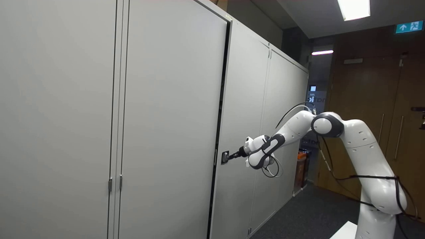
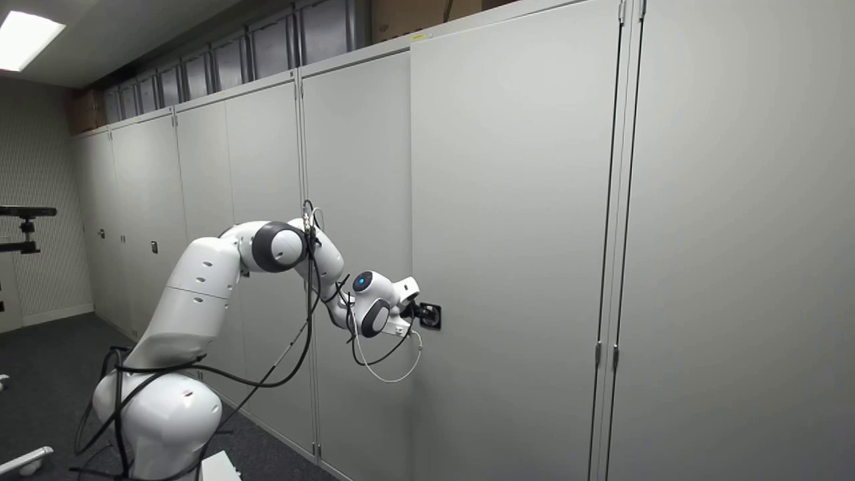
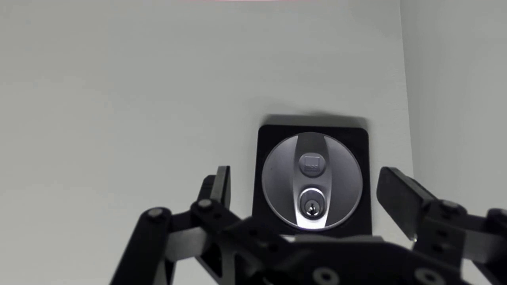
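Note:
A round silver knob (image 3: 280, 185) with a keyhole sits in a square black plate on the grey cabinet door (image 3: 142, 118). In the wrist view my gripper is open, one finger (image 3: 221, 187) left of the plate and the other finger (image 3: 401, 199) right of it. Nothing is held between them. From the side, the gripper (image 1: 229, 157) reaches the plate (image 1: 224, 157); whether the fingertips touch the door is hard to tell. In the second exterior view the gripper partly covers the black plate (image 2: 433, 316).
This door (image 1: 241, 99) stands slightly ajar, with a dark gap (image 1: 220, 115) along its edge beside the neighbouring door (image 1: 171, 119). Tall cabinets fill the wall. Loose cables (image 2: 276, 383) hang from the arm. Open floor (image 1: 295, 219) lies in front of the cabinets.

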